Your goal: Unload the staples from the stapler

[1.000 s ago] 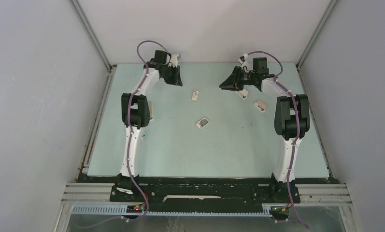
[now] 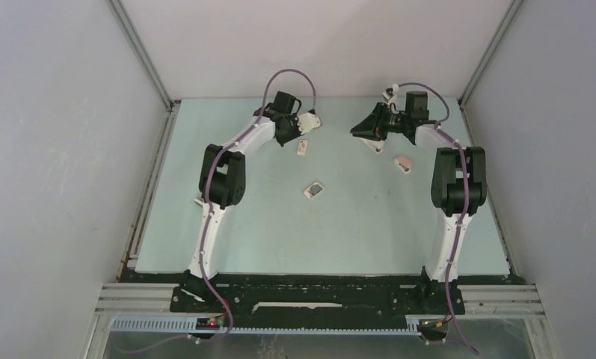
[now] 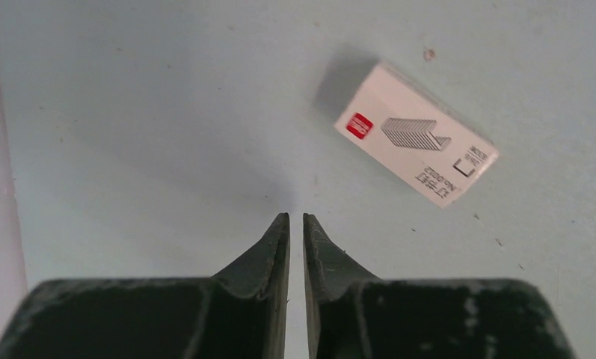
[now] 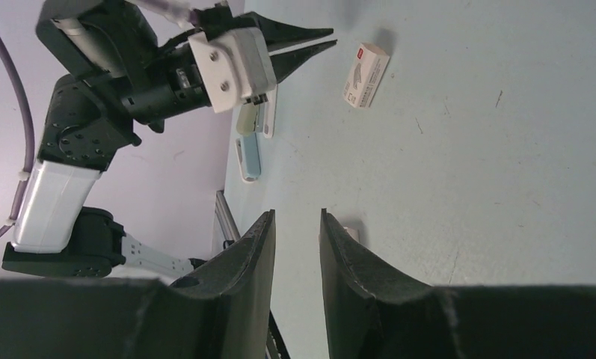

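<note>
My left gripper [image 2: 285,138] is over the table's back middle, fingertips close together, nothing visible between them, beside a small white staple box [image 2: 302,147] [image 3: 416,134] [image 4: 366,75] printed with staples. My right gripper [image 2: 360,132] stands apart to the right, fingers parted and empty, above a pale item [image 2: 377,146] mostly under it. A pink stapler [image 2: 403,162] lies right of that. In the right wrist view, a blue stapler [image 4: 250,155] and a green one [image 4: 247,120] lie beyond the left arm.
A white-and-grey item [image 2: 313,190] lies near the table's middle. The front half of the table [image 2: 324,239] is clear between the arms. Walls border the sides and back.
My left arm has moved right across the back of the table and slightly toward the front, nearer the staple box. The right arm has shifted slightly right.
</note>
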